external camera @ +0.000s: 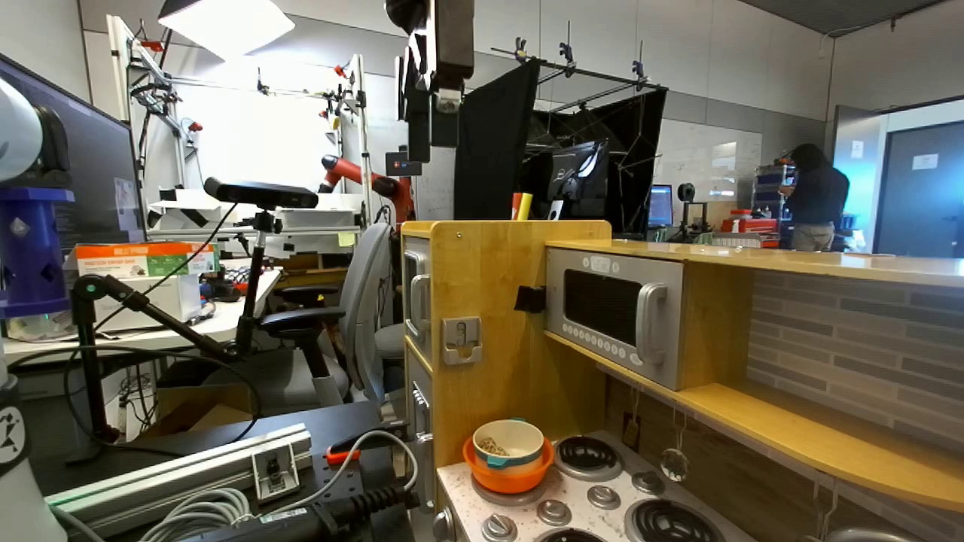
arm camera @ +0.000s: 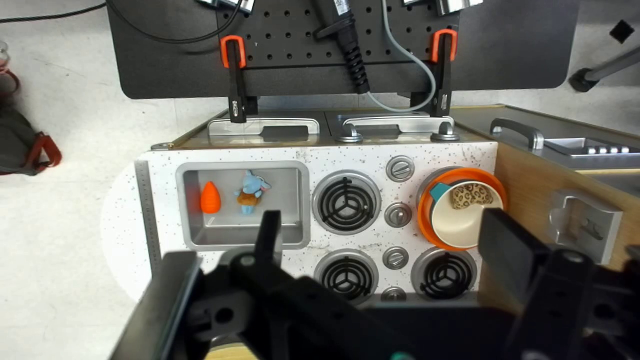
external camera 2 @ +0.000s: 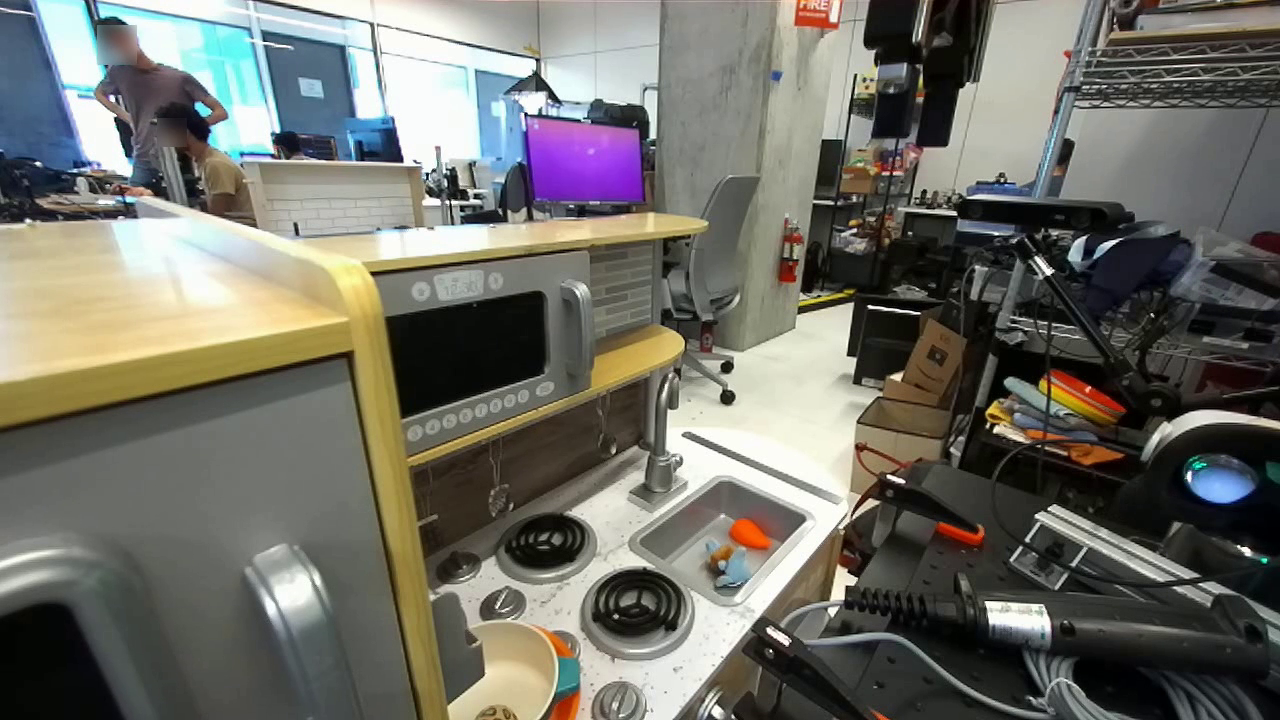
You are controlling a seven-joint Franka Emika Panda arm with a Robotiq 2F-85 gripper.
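Observation:
High above the toy kitchen my gripper points down, its two fingers [arm camera: 268,235] spread wide and nothing between them. On a burner by the side panel sits an orange bowl [external camera: 511,482], with a cream pot [external camera: 522,444] with teal handles resting in it. Inside the pot lies a leopard-spotted item [arm camera: 471,195]. In the sink [arm camera: 304,204] are an orange teardrop-shaped toy [arm camera: 210,198] and a small blue-and-brown plush figure [arm camera: 249,192], apart from each other.
A microwave [external camera: 612,312] overhangs the back of the stove, above the counter. Tall cabinet doors [external camera 2: 180,540] stand beside the pot. At the kitchen's front is a black table [arm camera: 288,78] with clamps and cables. Several black-coiled burners [arm camera: 346,203] are bare.

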